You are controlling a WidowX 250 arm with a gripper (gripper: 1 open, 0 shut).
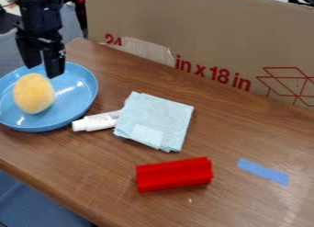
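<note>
My black gripper [42, 55] hangs open at the upper left, just above the back of a blue plate [76, 102]. On that plate rests a yellow, rounded object [33, 91], below my fingers, with nothing visible between them. A white tube [95, 123] lies to the right of the plate, beside a folded light blue cloth [154, 119]. A red block [173, 174] lies toward the front of the wooden table [135, 203].
A cardboard box [208, 38] lines the back of the table. A blue strip [263, 172] lies at the right. The table's front-left edge borders a blue-grey area. The right part of the table is mostly clear.
</note>
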